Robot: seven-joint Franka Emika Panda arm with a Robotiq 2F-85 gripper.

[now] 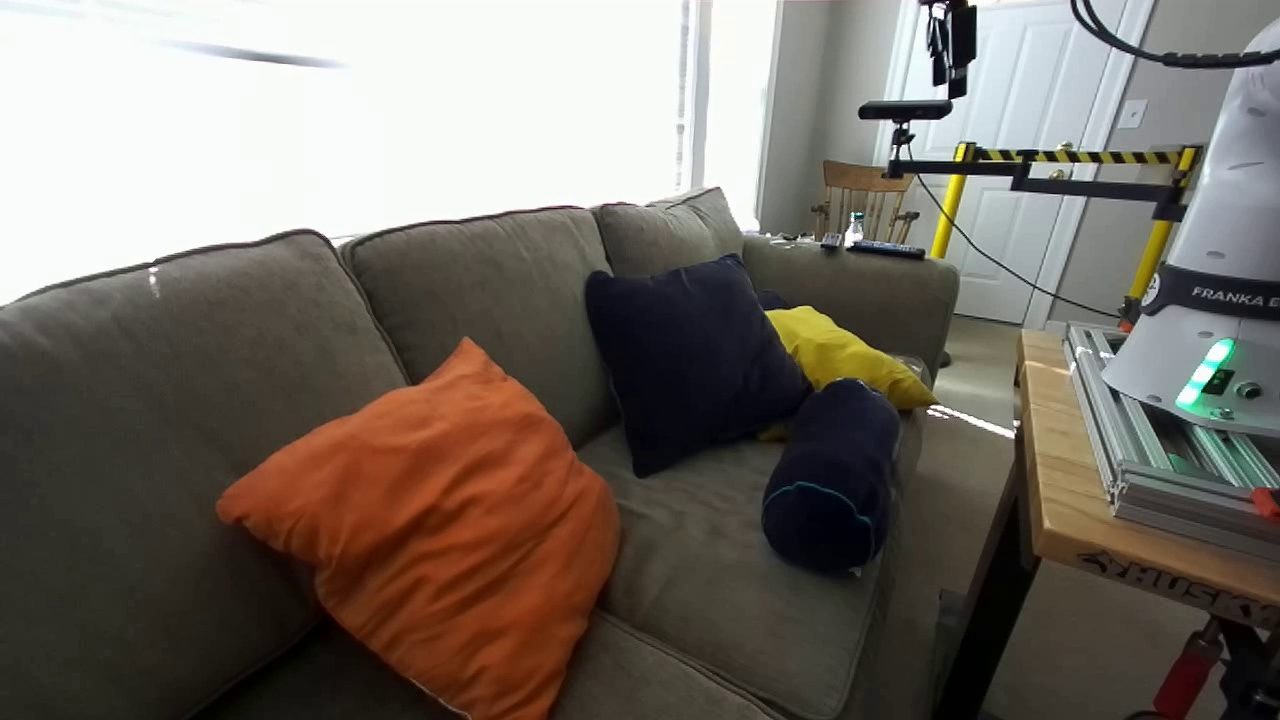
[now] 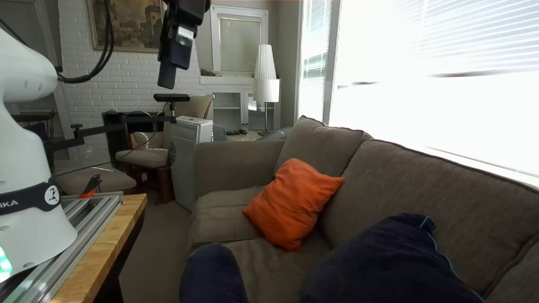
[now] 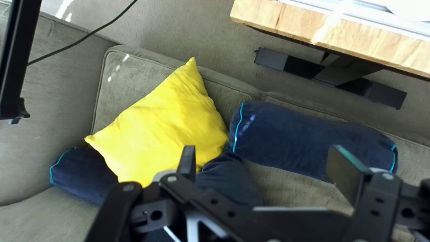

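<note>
My gripper is open high above the couch, its two fingers (image 3: 187,161) wide apart with nothing held. Below it in the wrist view, a yellow pillow (image 3: 161,125) lies toward the left. A navy bolster (image 3: 298,135) with turquoise piping stretches along the seat's front edge, on the right. Part of a navy square pillow (image 3: 231,181) shows between the fingers, the rest being hidden by the gripper. Another navy bolster (image 3: 82,173) rests by the armrest. An orange pillow (image 1: 444,528) leans on the backrest at the couch's other end.
The wooden robot table (image 1: 1068,480) stands in front of the couch, with a floor gap between. A camera on a black arm (image 1: 906,110) reaches toward the armrest (image 1: 864,294), where remotes (image 1: 885,248) and a small bottle (image 1: 854,228) sit. Bare seat (image 1: 708,576) shows between the orange pillow and bolster.
</note>
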